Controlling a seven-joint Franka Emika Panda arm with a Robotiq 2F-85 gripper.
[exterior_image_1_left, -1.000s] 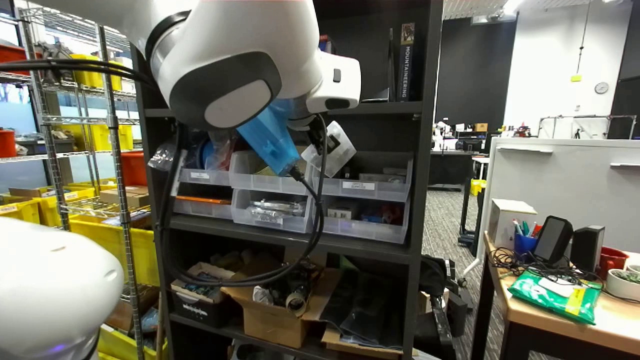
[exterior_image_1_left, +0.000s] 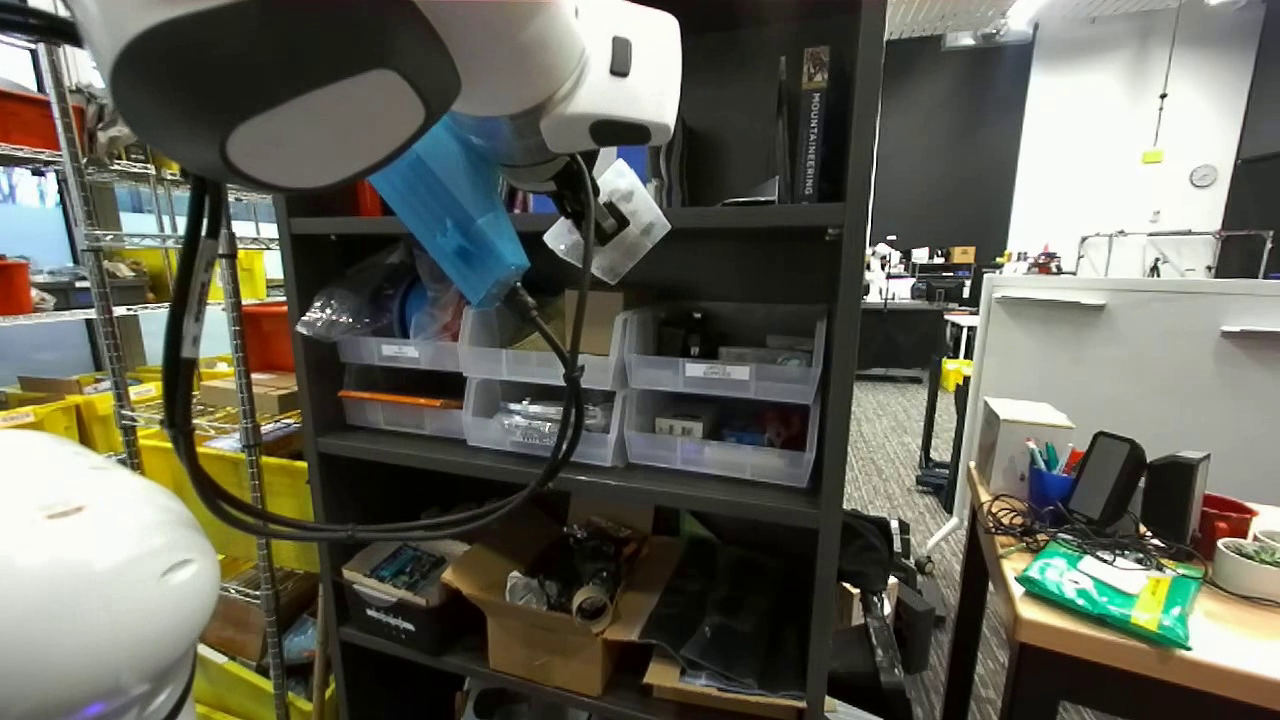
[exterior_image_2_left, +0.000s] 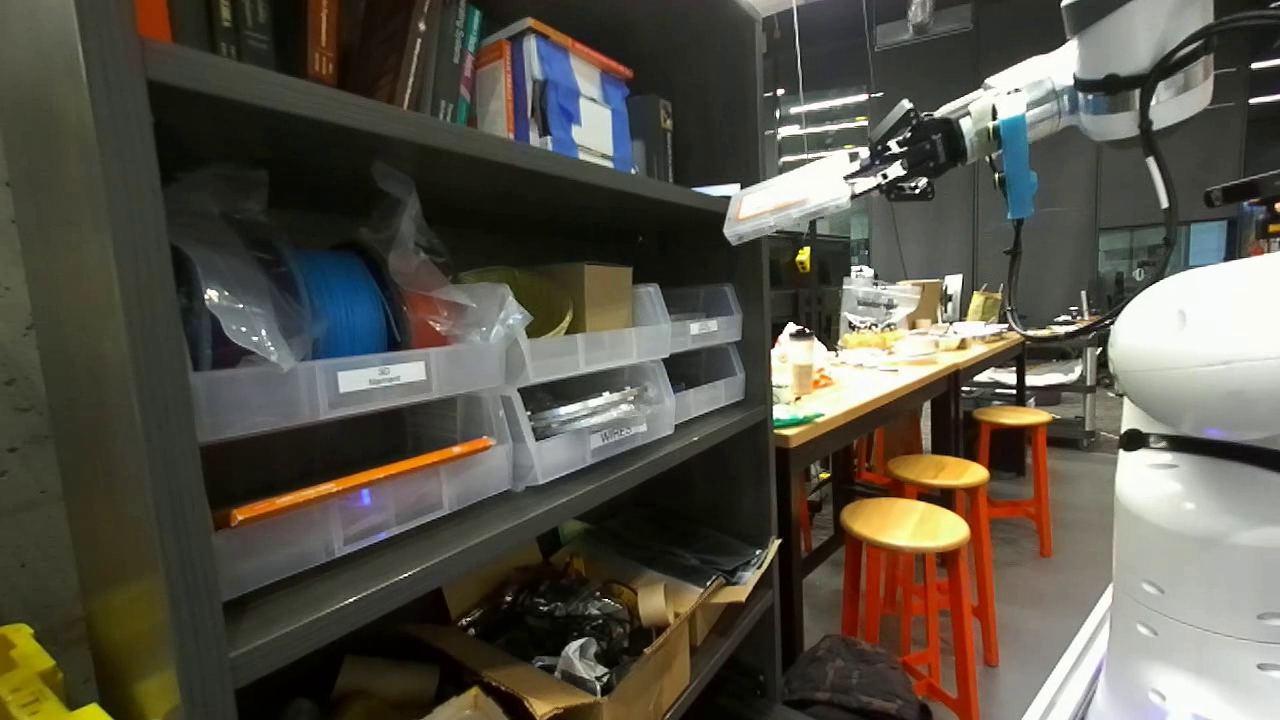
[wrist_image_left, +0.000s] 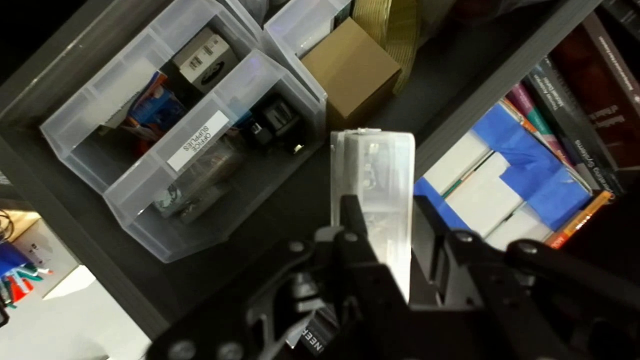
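My gripper is shut on a clear plastic case (wrist_image_left: 384, 180), which sticks out ahead of the fingers in the wrist view. In exterior view 2 the case (exterior_image_2_left: 794, 199) hangs tilted in the air by the shelf's right edge, with the gripper (exterior_image_2_left: 858, 174) at its right end. Exterior view 1 shows the case (exterior_image_1_left: 630, 222) in front of the upper shelf board, above the bins; the arm hides part of the gripper there. What is inside the case is too blurred to tell.
Clear bins, including the office supplies bin (exterior_image_1_left: 723, 366), fill the middle shelf (exterior_image_1_left: 744, 492). In one of them stands a cardboard box (wrist_image_left: 354, 69). Books and a blue-taped stack (exterior_image_2_left: 570, 102) sit on the shelf above. A desk (exterior_image_1_left: 1152, 624) is at the right.
The arm has moved left and up in exterior view 1, carrying the case from in front of the bins to the level of the upper shelf board. The cable swung along.
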